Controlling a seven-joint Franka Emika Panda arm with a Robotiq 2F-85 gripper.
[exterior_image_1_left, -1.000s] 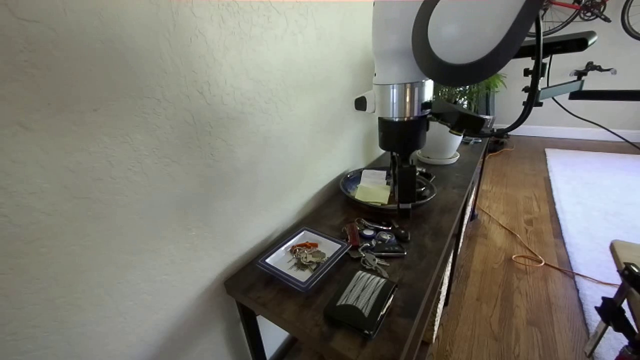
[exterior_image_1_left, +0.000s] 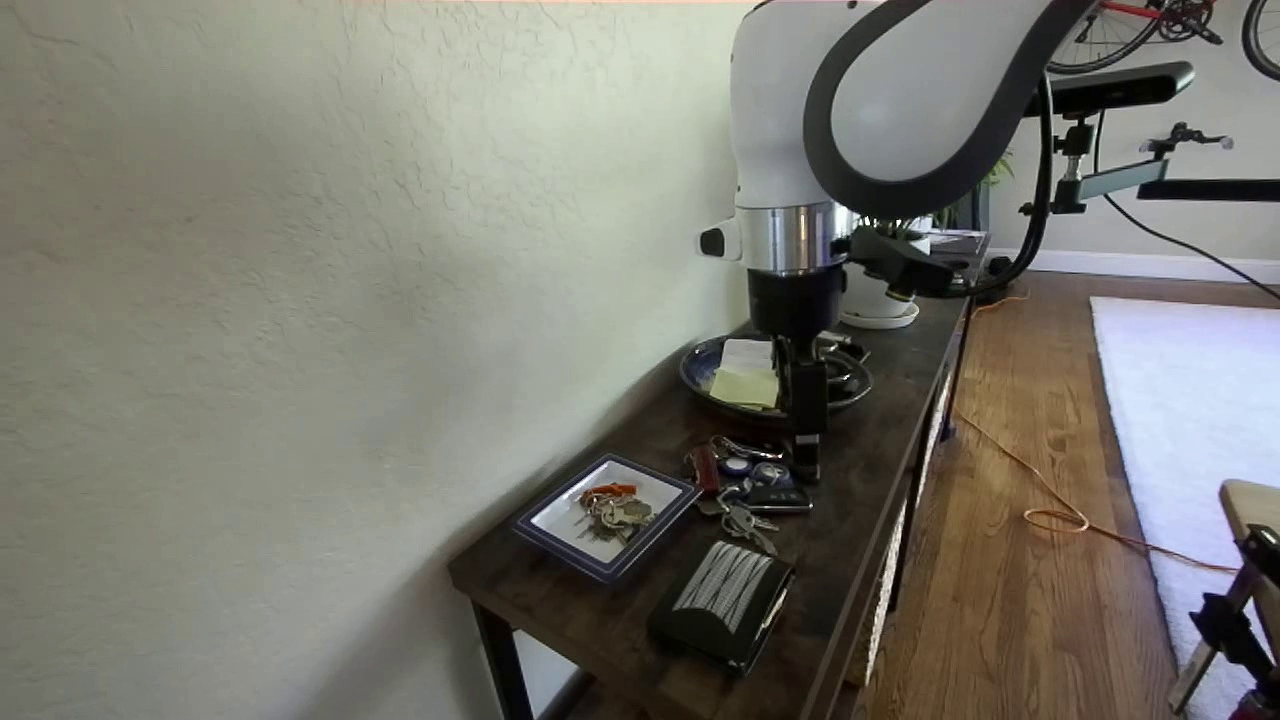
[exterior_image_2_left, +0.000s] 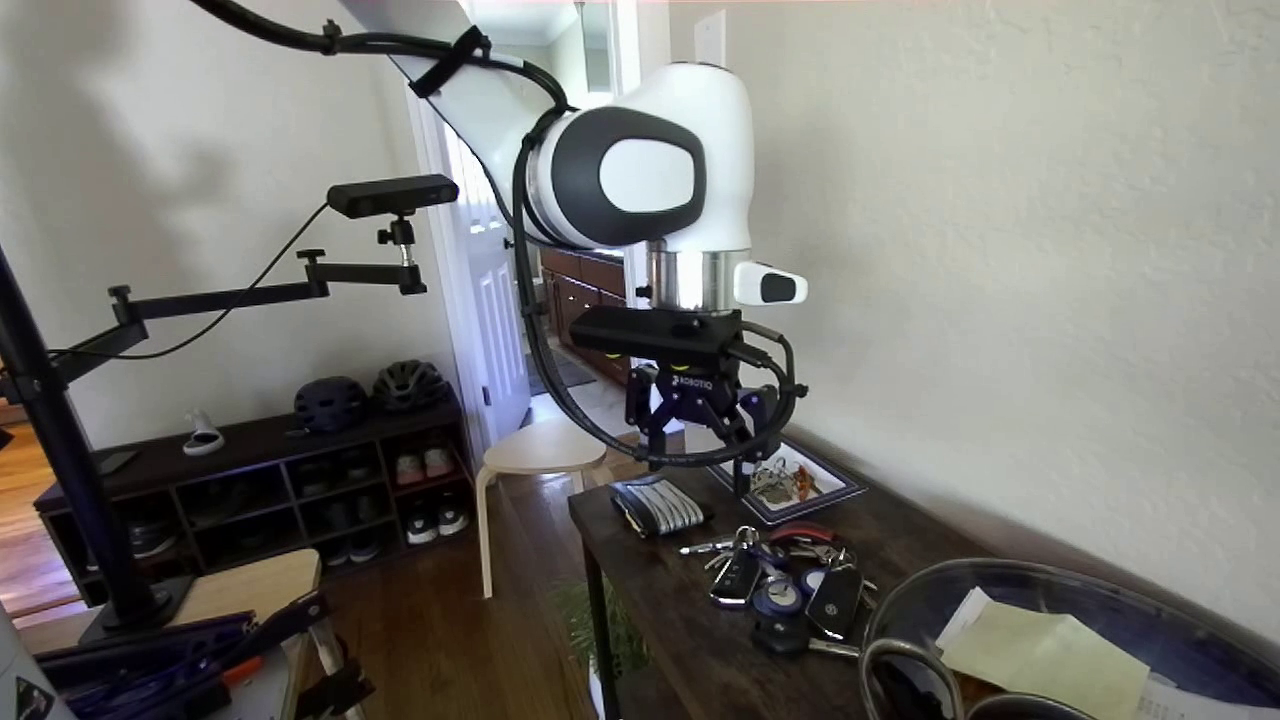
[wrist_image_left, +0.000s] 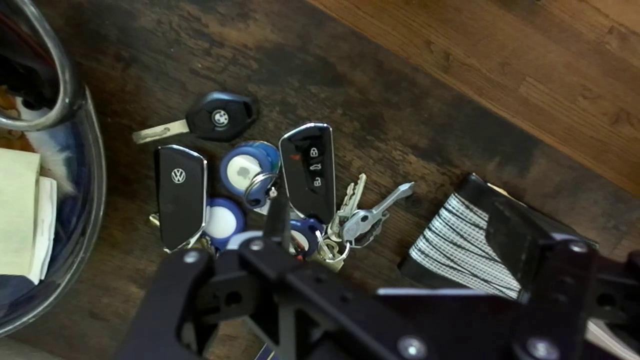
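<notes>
My gripper points down over the dark table, its fingers wide apart with nothing held. One fingertip (wrist_image_left: 277, 216) appears in front of the key cluster in the wrist view; the other overlaps the wallet (wrist_image_left: 459, 249) with its grey elastic band. Height above them is hard to judge. The cluster has a VW key fob (wrist_image_left: 181, 198), a fob with lock buttons (wrist_image_left: 309, 171), blue round tags (wrist_image_left: 243, 168) and silver keys (wrist_image_left: 366, 222). A BMW key (wrist_image_left: 220, 117) lies at its edge. The gripper's lower parts hide some of the cluster.
A blue-rimmed tray (exterior_image_1_left: 558, 554) holding more keys stands by the wall. Behind the cluster is a glass bowl (exterior_image_2_left: 888, 612) with yellow paper (exterior_image_2_left: 1044, 648) in it. A potted plant's white saucer (exterior_image_1_left: 879, 319) sits farther back. Bare tabletop (wrist_image_left: 336, 72) shows along the front edge.
The arm has come down, bringing the gripper lower, so that it now overlaps the key cluster's edge in exterior view 1. The table objects appear unmoved.
</notes>
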